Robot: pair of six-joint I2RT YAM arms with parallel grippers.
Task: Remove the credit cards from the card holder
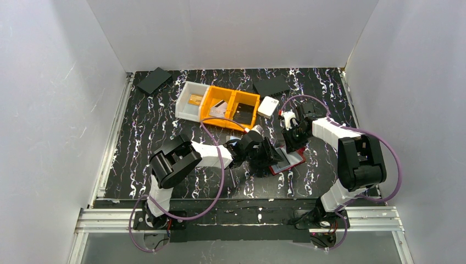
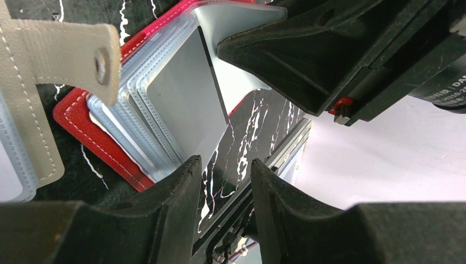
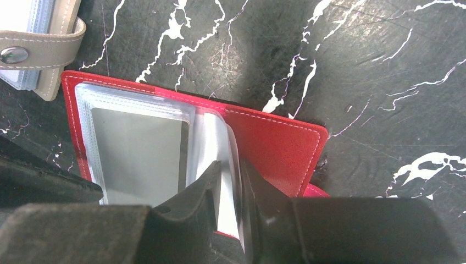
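Note:
The red card holder (image 3: 275,148) lies open on the table with clear sleeves and grey cards (image 2: 184,93) (image 3: 137,148). My right gripper is shut on the holder's clear sleeves, which stand up between its fingers at the holder's middle. My left gripper is low over the holder's left part, its fingertips a little apart in its wrist view; whether anything is between them cannot be told.
A beige holder (image 2: 38,148) lies beside the red one. Behind are orange bins (image 1: 231,93), a clear bin (image 1: 184,110), a white box (image 1: 268,106) and dark slabs (image 1: 155,80) (image 1: 271,86). The table's front edge is close.

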